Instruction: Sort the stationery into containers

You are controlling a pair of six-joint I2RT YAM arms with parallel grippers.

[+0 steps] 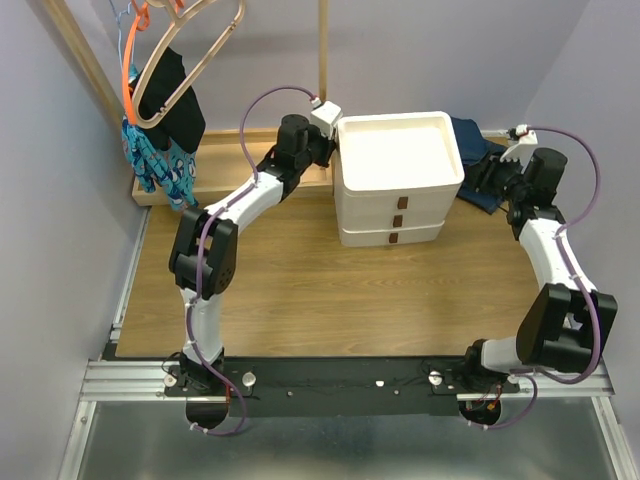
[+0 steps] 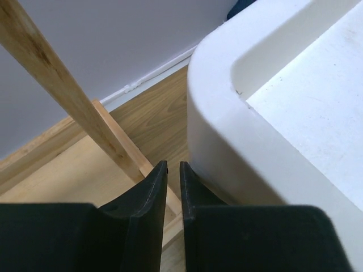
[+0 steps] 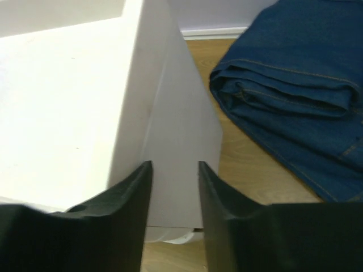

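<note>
A white drawer unit [image 1: 395,205] with brown handles stands at the back, its drawer fronts nearly square to the table's front edge. Its shallow tray-like top [image 1: 400,155] looks empty. By its left side is my left gripper, open by a narrow gap with nothing between the fingers. On the opposite side my right gripper is open more widely, also empty, with the unit's side wall [image 3: 181,113] showing beyond its fingers. No stationery shows in any view.
Folded dark blue jeans [image 1: 478,160] lie behind the right gripper. A wooden rack [image 1: 225,165] with hanging clothes [image 1: 165,165] and a hanger [image 1: 195,65] fills the back left. The wooden table [image 1: 330,300] is bare in front.
</note>
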